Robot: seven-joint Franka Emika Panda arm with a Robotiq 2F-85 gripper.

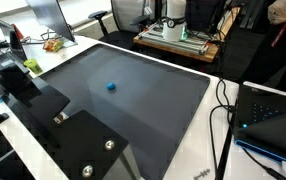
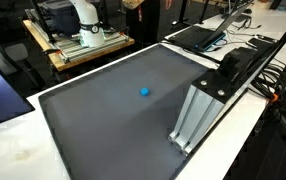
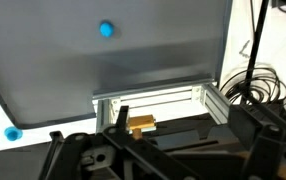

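Observation:
A small blue object (image 1: 111,86) lies alone on the dark grey board (image 1: 143,120). In exterior view 2 the blue object (image 2: 144,92) is near the middle of the board, and the wrist view has it (image 3: 106,29) toward the upper left. My gripper shows dark along the bottom of the wrist view. Its fingers stand open and apart, with nothing held between them. The blue object is well away from the fingers. Neither exterior view clearly shows the gripper.
A metal frame (image 2: 196,115) with a black bolted block (image 2: 221,88) stands at the board's edge. A second blue item (image 3: 13,133) lies beside the board. Loose cables (image 3: 258,85) run nearby. Most of the board is bare.

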